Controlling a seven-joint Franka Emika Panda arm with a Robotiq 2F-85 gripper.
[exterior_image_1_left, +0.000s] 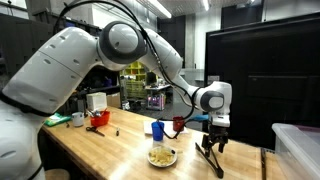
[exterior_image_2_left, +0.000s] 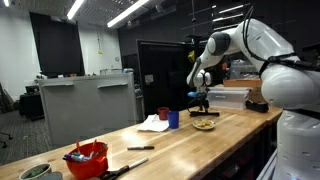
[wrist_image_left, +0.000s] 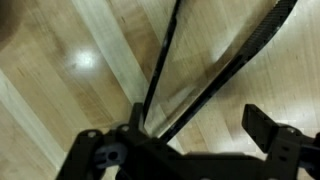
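Observation:
Black tongs (exterior_image_1_left: 209, 161) lie on the wooden table at the right, below my gripper (exterior_image_1_left: 214, 143). Their two long arms spread apart in the wrist view, where one of the tong arms (wrist_image_left: 235, 62) runs to the upper right. Toward the bottom they draw together, and that end is partly hidden behind my gripper. The fingers stand wide open over the tongs, with the two fingers on either side of the lower part. I cannot tell how much height separates the fingertips from the tongs.
A bowl of yellowish pieces (exterior_image_1_left: 162, 155) sits left of the tongs. Behind it are a blue cup (exterior_image_1_left: 157, 131) and a red cup (exterior_image_1_left: 179, 125). A long dark tool (exterior_image_1_left: 263, 164) and a clear bin (exterior_image_1_left: 297, 148) are on the right. A red container (exterior_image_2_left: 87, 160) stands at the far end.

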